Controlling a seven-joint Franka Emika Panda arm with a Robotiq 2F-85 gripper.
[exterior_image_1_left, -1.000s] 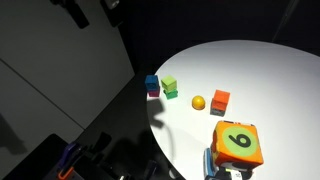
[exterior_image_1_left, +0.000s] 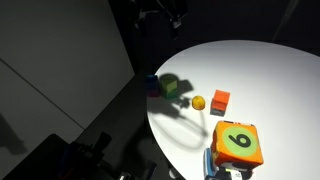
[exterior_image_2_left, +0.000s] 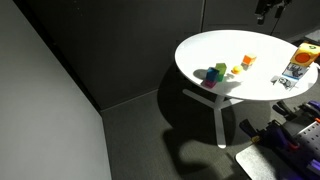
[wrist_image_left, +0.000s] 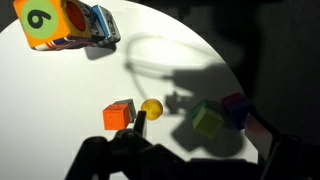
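Note:
My gripper (exterior_image_1_left: 159, 27) hangs open above the far-left side of the round white table, with nothing between its fingers. Beneath it, in its shadow, a green block (exterior_image_1_left: 170, 88) stands beside a dark blue block (exterior_image_1_left: 152, 81) near the table's edge. The wrist view shows the green block (wrist_image_left: 208, 122) between and below the spread fingers, and a pink-purple block (wrist_image_left: 236, 104) close to it. A small yellow-orange ball (exterior_image_1_left: 198, 103) and an orange block (exterior_image_1_left: 220, 99) rest nearer the table's middle, apart from each other.
A large yellow-orange box with a black 6 on a green circle (exterior_image_1_left: 237, 140) stands on the table toward the camera in exterior view 1. Against it is a blue-grey item (exterior_image_1_left: 209, 163). The far part of the tabletop is otherwise bare.
In exterior view 1 my gripper has moved right and somewhat lower, from beyond the table's left edge to over the blocks. Its shadow now darkens them. The objects have stayed put.

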